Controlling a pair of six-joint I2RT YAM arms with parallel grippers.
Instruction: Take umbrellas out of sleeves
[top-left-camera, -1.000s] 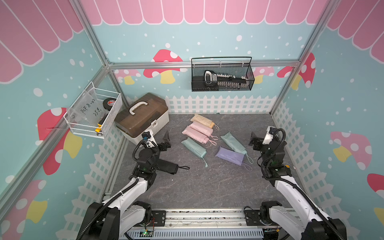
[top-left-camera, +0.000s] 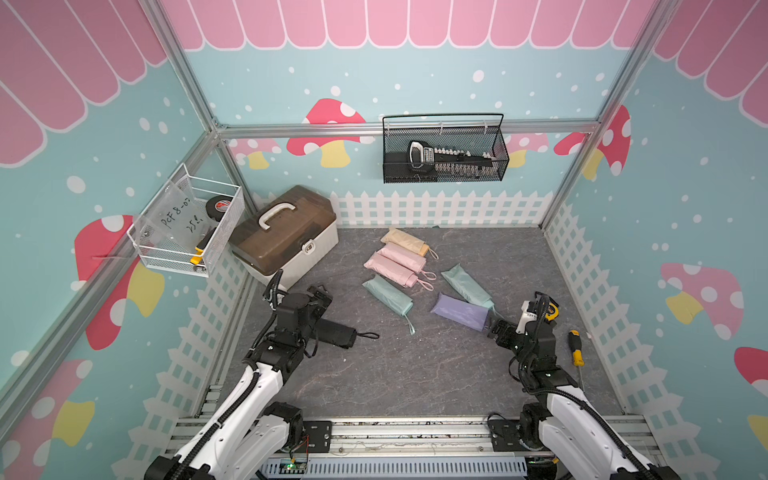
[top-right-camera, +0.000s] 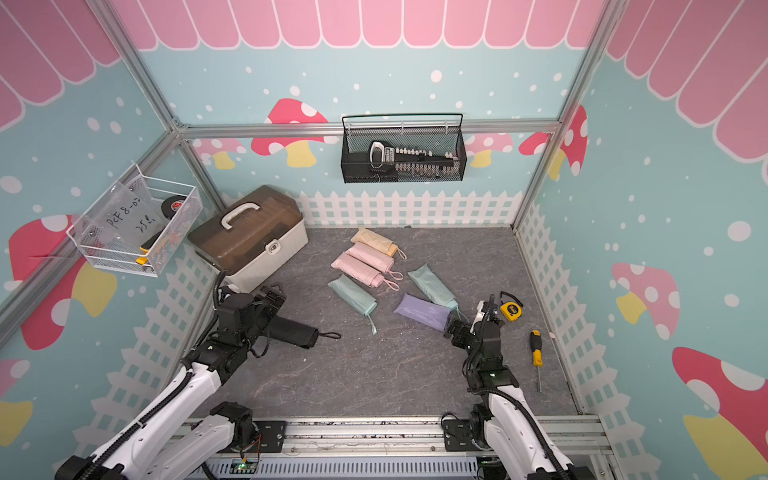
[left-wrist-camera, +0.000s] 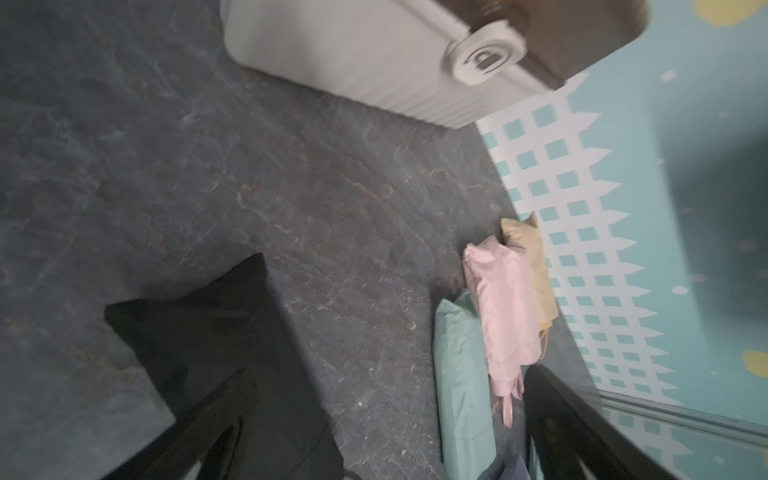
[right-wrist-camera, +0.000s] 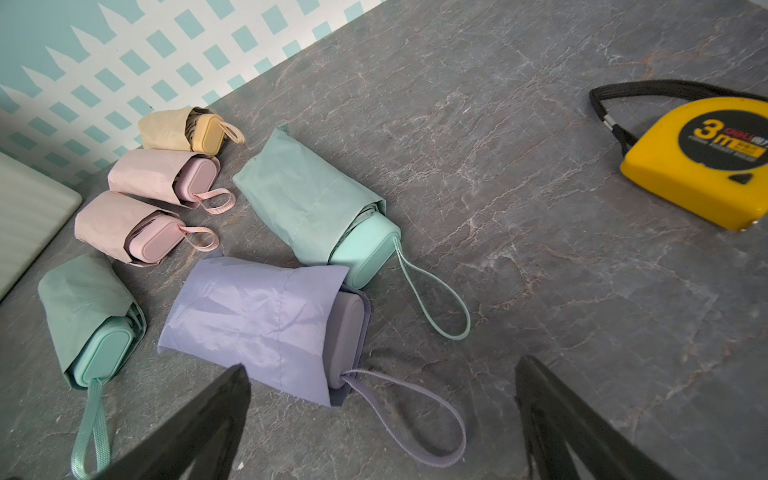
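A black sleeved umbrella (top-left-camera: 334, 333) lies partly under my left arm, its loop to the right. My left gripper stands open above it, the black sleeve (left-wrist-camera: 240, 376) showing near its left finger. A purple umbrella in its sleeve (right-wrist-camera: 264, 324) lies with its grey-purple handle end poking out. Touching it is a sleeved teal umbrella (right-wrist-camera: 312, 196). My right gripper is open and empty, the purple strap (right-wrist-camera: 436, 460) in sight between its fingers. Another sleeved teal umbrella (top-left-camera: 388, 295), two pink ones (top-left-camera: 389, 269) and a beige one (top-left-camera: 405, 240) lie farther back.
A tool case (top-left-camera: 288, 232) stands at the back left. At right lie a yellow tape measure (top-right-camera: 510, 310) and a screwdriver (top-right-camera: 536, 349). Wire baskets hang on the left (top-left-camera: 188, 228) and back (top-left-camera: 445, 152) walls. The front middle of the table is clear.
My right arm has come down and toward the front, near the purple umbrella's handle end. The left gripper has shifted left and back toward me, tilting over. The umbrellas have not moved.
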